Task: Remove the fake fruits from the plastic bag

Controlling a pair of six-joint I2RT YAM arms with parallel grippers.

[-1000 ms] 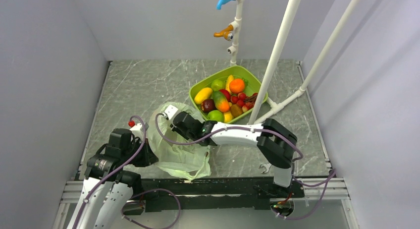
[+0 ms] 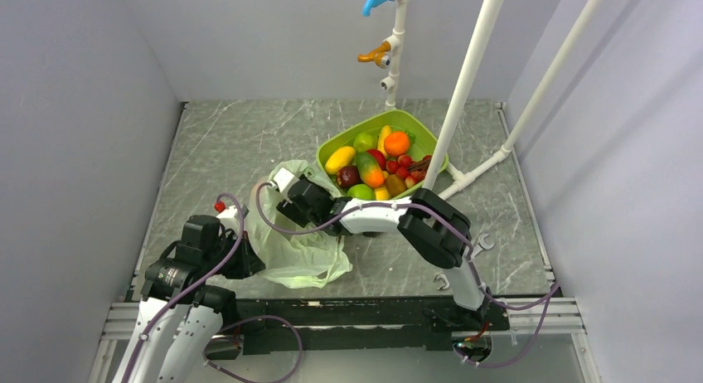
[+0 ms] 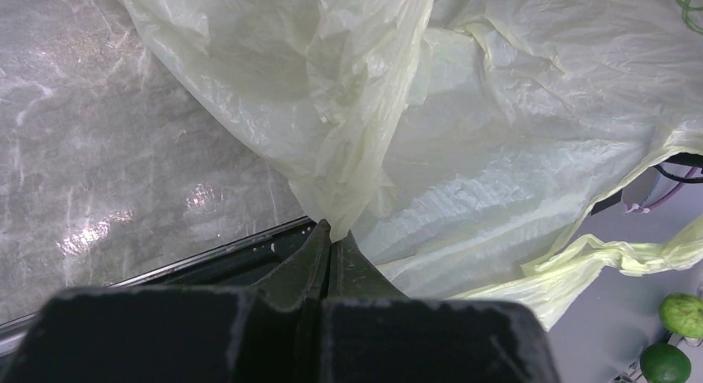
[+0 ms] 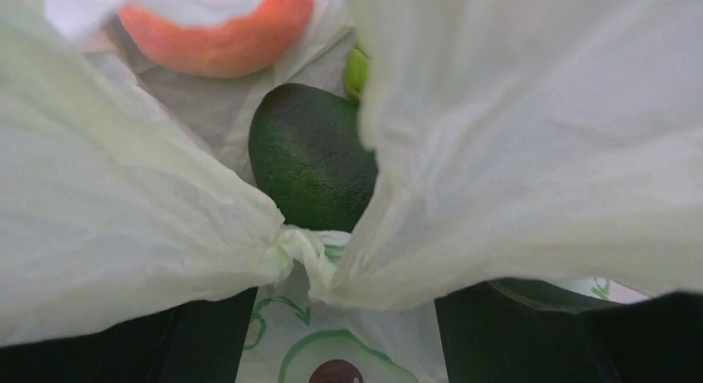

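The pale green plastic bag lies crumpled on the table with its mouth toward the front. My left gripper is shut on a gathered fold of its edge. My right gripper stands open over the bag's back part; folds of plastic cover parts of its fingers in the right wrist view. Between those folds, inside the bag, show a dark green avocado-like fruit, a curved orange-pink fruit and a bit of something bright green. Nothing is gripped by the right fingers.
Behind and right of the bag stands a green basket full of fake fruits. White pipes rise beside it. Metal wrenches lie at the front right. The table's back left is clear.
My right arm has shifted toward the back, its gripper settling deeper at the bag's back, and the bag's front edge has drawn back a little. The left arm has stayed still.
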